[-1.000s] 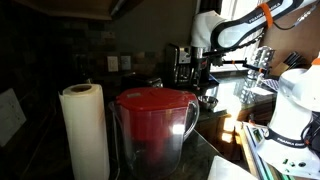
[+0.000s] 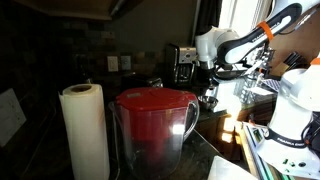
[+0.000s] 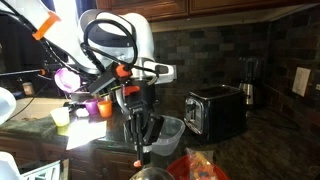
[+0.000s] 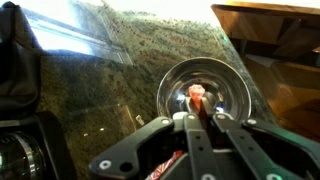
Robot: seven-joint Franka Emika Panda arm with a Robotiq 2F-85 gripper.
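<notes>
In the wrist view a small pinkish-orange object [image 4: 196, 94] sits between the fingertips of my gripper, which is shut on it. Behind it, from this view, lies a round shiny bowl [image 4: 172, 78] on the dark counter. Exterior view 2 has my gripper [image 3: 140, 156] pointing down over the rim of the shiny metal bowl [image 3: 155, 174], a small reddish tip showing at the fingers. The bowl's contents are hard to make out.
A red bowl [image 3: 181, 168] with a package in it and a clear plastic container [image 3: 170, 130] are close by. The toaster [image 3: 216, 110] stands behind. Exterior view 1 has a large red-lidded pitcher [image 2: 155, 125] and a paper towel roll [image 2: 86, 130] in front.
The arm has come down over the last second, bringing my gripper lower toward the bowl. The pitcher and paper roll have stayed put.
</notes>
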